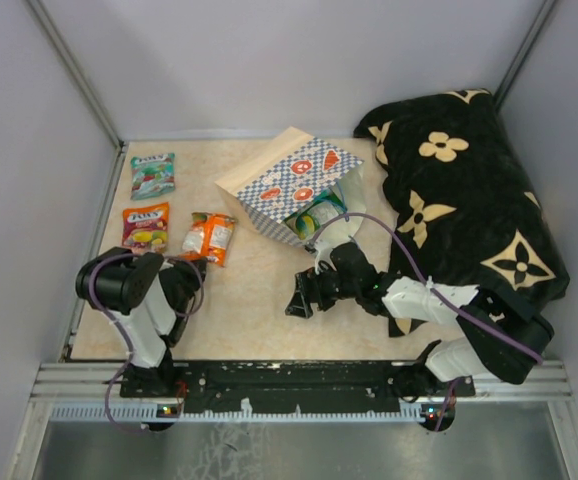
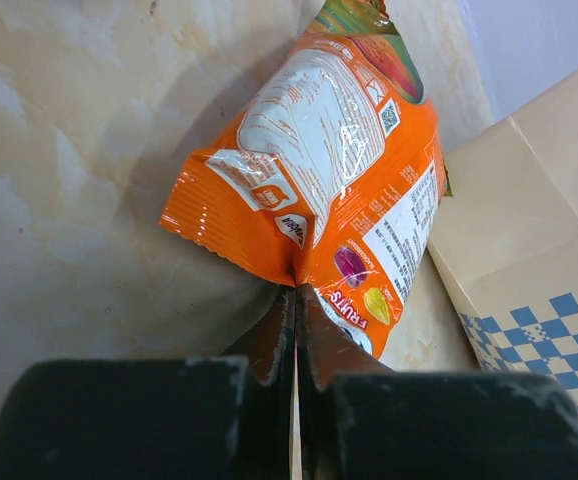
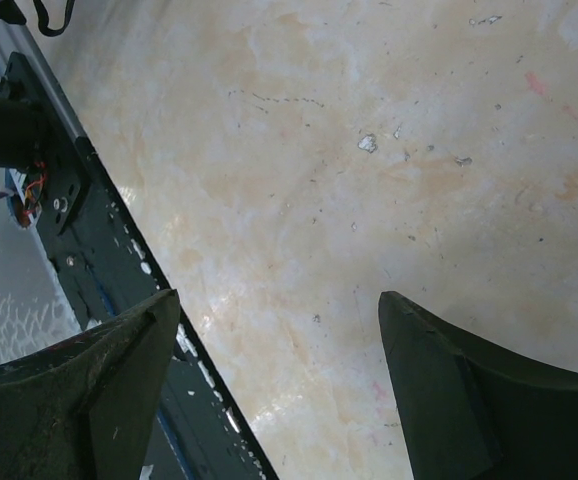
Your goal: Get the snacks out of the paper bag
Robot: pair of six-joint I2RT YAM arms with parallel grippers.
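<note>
The orange snack bag (image 1: 208,239) lies left of the paper bag (image 1: 299,185) in the top view. Its near edge is drawn into a crease at the fingertips of my left gripper, which is shut on the orange film. Close up, the orange bag (image 2: 319,160) looks tilted and folded, casting a shadow on the table. Inside the paper bag's mouth a green package (image 1: 317,212) shows partly. My right gripper stands open over bare table, nothing between its fingers.
Two more snack packets lie at the left: a teal one (image 1: 153,175) and a red-orange one (image 1: 145,228). A black flowered cushion (image 1: 459,190) fills the right side. The table's middle front is clear.
</note>
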